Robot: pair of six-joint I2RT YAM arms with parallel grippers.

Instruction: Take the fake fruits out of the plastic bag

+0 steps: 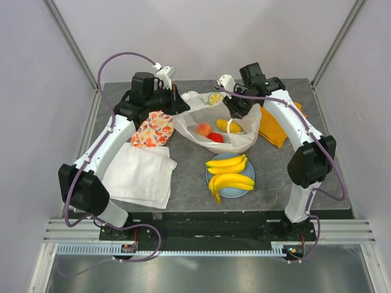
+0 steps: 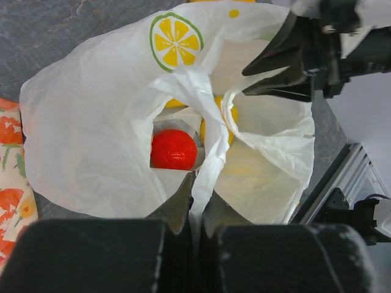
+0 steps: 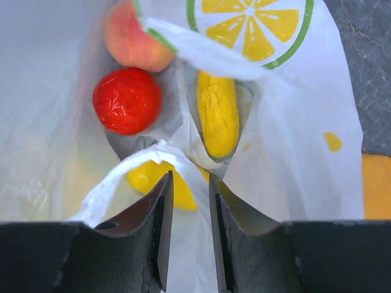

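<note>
The white plastic bag [image 1: 208, 116] lies open-mouthed at the table's centre. My left gripper is shut on its rim, the film pinched between the fingers. Inside are a peach [image 1: 204, 129], a red fruit [image 3: 127, 101] and two yellow fruits: one [image 3: 218, 116] in the middle, another [image 3: 143, 177] partly covered by a bag strip. Over the bag's right side, my right gripper stands partly open. No fruit is between its fingers; a loose white strip of the bag [image 2: 235, 116] runs up to its fingertips.
In front of the bag, a blue plate [image 1: 231, 192] holds several bananas [image 1: 231, 181]. White cloth [image 1: 137, 174] and patterned cloth [image 1: 153, 129] lie to the left, orange cloth [image 1: 272, 128] to the right. Bare table [image 1: 281, 177] shows at the front right.
</note>
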